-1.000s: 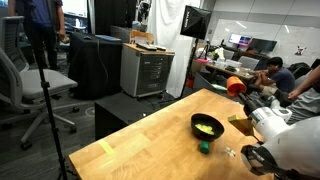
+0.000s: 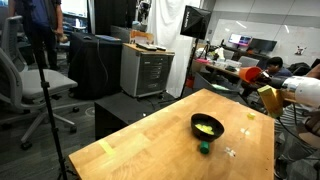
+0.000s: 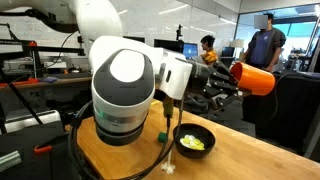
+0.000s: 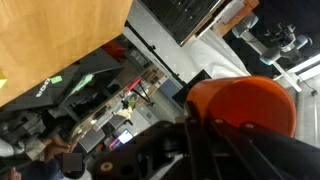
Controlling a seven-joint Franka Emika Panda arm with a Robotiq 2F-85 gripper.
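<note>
An orange cup (image 3: pixel 257 79) is held up in the air, tipped onto its side, with my gripper (image 3: pixel 232 93) shut on it. It shows small and red-orange as the cup (image 2: pixel 250 74) near the right edge of exterior view 1. In the wrist view the cup (image 4: pixel 250 103) fills much of the right side and is partly covered by the fingers. A black bowl (image 2: pixel 207 134) with yellow pieces inside rests on the wooden table. Close to the bowl's near side is a green object (image 2: pixel 204 147).
The wooden table (image 2: pixel 145 149) has wide bare areas left of the bowl. Small light-coloured bits lie on its right part. A black box (image 2: pixel 122 115) stands at its left edge. In exterior view 2 a person (image 3: pixel 281 42) stands behind the table.
The arm has risen and shifted to the right in exterior view 1, carrying the orange cup up with it. The bowl and the green object have stayed where they were.
</note>
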